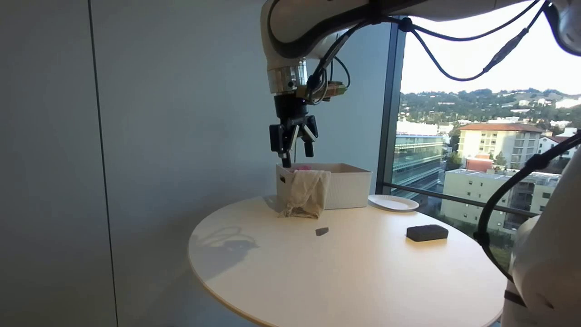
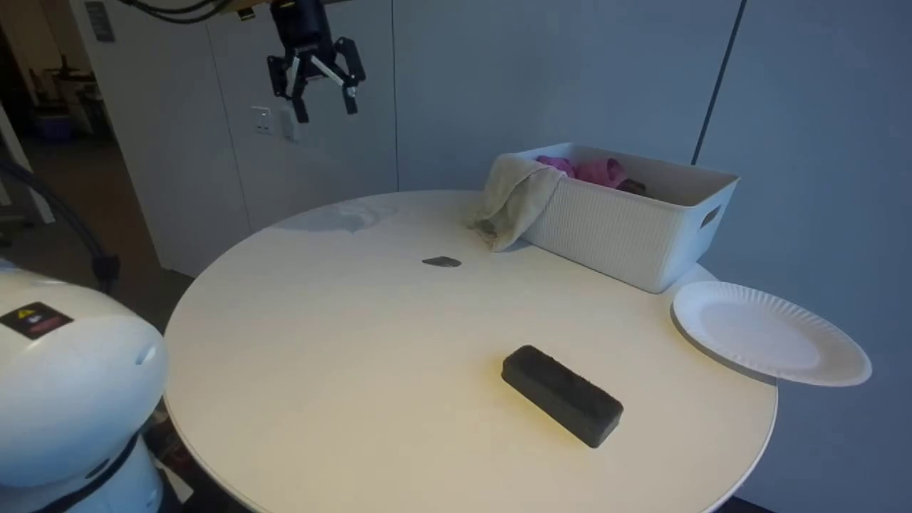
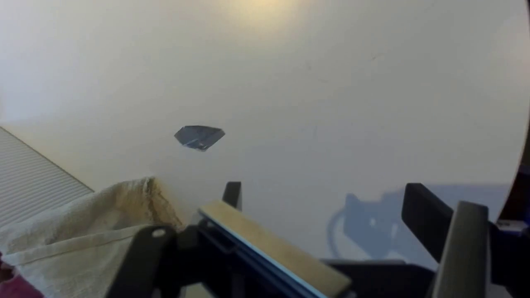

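Note:
My gripper (image 1: pixel 297 159) is open and empty, raised well above the round table. In the second exterior view the gripper (image 2: pixel 326 115) hangs over the table's far left side, well left of the white box (image 2: pixel 598 224). A beige cloth (image 2: pixel 519 197) drapes over the box's rim, its lower end reaching the tabletop. Pink fabric (image 2: pixel 603 171) lies inside the box. Seen from the wrist, the cloth (image 3: pixel 94 223) is at lower left, beside one of my fingers, with bare table below the gap. A small dark flat piece (image 3: pixel 199 136) lies on the table.
A black block (image 2: pixel 562 393) rests on the table (image 2: pixel 342 385) toward the window side. The white paper plate (image 2: pixel 761 329) overhangs the table edge near the box. Much of the tabletop's middle is clear. A wall stands behind the box.

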